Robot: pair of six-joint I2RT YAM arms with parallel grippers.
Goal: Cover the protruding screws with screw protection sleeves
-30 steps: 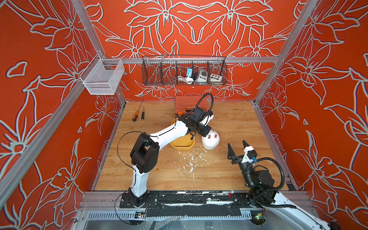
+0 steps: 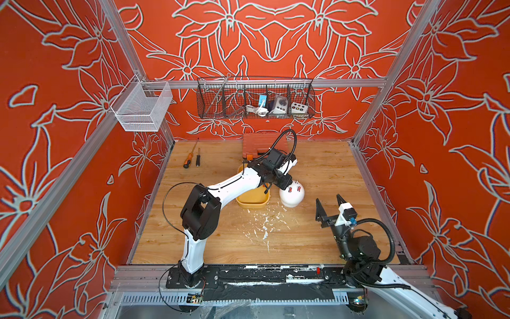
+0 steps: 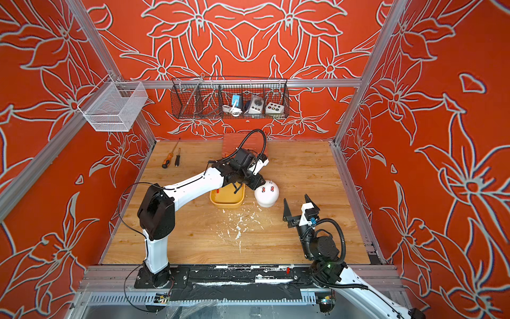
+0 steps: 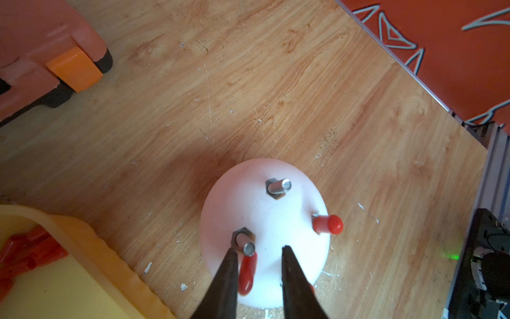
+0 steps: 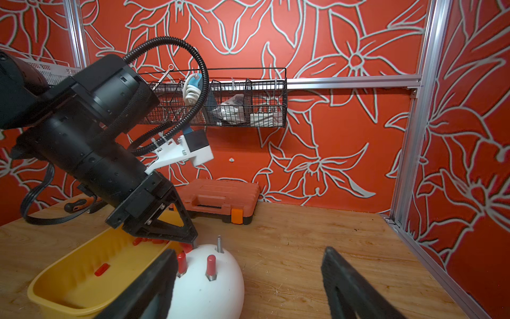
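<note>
The white dome (image 4: 271, 212) stands right of the yellow tray (image 4: 85, 255). One bare screw (image 4: 279, 186) sticks up on its far side. A sleeved screw stands to the right; another sleeve (image 5: 181, 263) is up in the right wrist view. Over the dome's left side is my left gripper, fingers part open. Close to its finger (image 4: 229, 276) is a second bare screw (image 4: 245, 243), with a loose-looking red sleeve (image 4: 247, 273) beside it, not over its tip. Well clear of the dome, my right gripper (image 2: 329, 202) is open and empty.
Several red sleeves (image 4: 34, 252) lie in the tray. Behind it is a red case (image 5: 217, 196). Screwdrivers (image 2: 189, 158) lie at the back left, and white scraps (image 2: 264, 226) litter the table in front. The right of the table is free.
</note>
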